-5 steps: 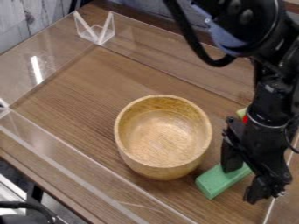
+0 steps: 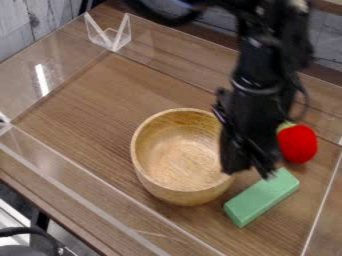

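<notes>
The dark gripper [image 2: 227, 150] hangs over the right rim of a wide tan wooden bowl [image 2: 167, 150], shut, with nothing seen between its fingers. A red round object [image 2: 299, 144] sits to the right of the gripper, partly over something yellow-green. A green rectangular block [image 2: 262, 196] lies flat on the table at lower right, beside the bowl.
The wooden table [image 2: 80, 110] is mostly clear at the left and back. A small clear plastic stand sits at the back left. Cables and a dark edge show at the lower left.
The gripper has moved left and back, from over the right side toward the bowl. The red object is now uncovered, and the green block sits where it was.
</notes>
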